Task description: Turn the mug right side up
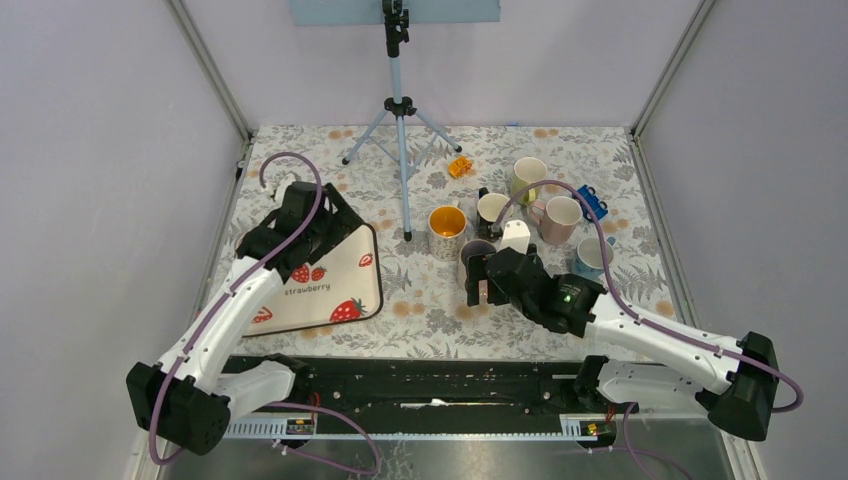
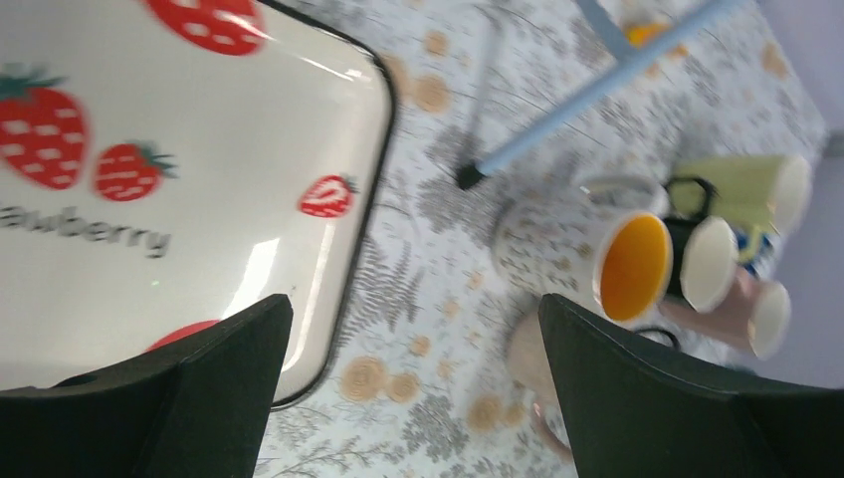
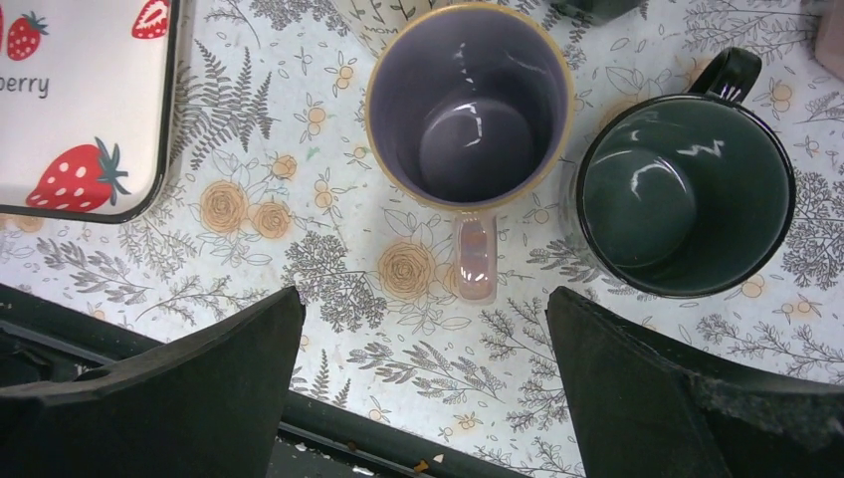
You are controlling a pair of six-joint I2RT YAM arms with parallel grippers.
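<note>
Several mugs stand on the patterned mat. In the right wrist view, a purple-lined mug [image 3: 468, 149] with its pink handle toward the front and a dark green mug [image 3: 682, 199] both show their open tops upward. My right gripper is open above the front of these mugs, nothing between its fingers. My left gripper is open over the right side of the strawberry tray [image 1: 325, 285]. An orange-lined mug [image 1: 447, 240], a black-and-white one [image 1: 491, 208], a light green one [image 1: 528, 175], a pink one [image 1: 560, 220] and a blue one [image 1: 592, 258] make up the cluster with the purple-lined and dark green mugs.
A tripod [image 1: 400, 150] stands at the back, with an orange toy [image 1: 460, 167] beside it and a blue toy [image 1: 590, 200] at the right. Free mat lies between tray and mugs and along the front edge.
</note>
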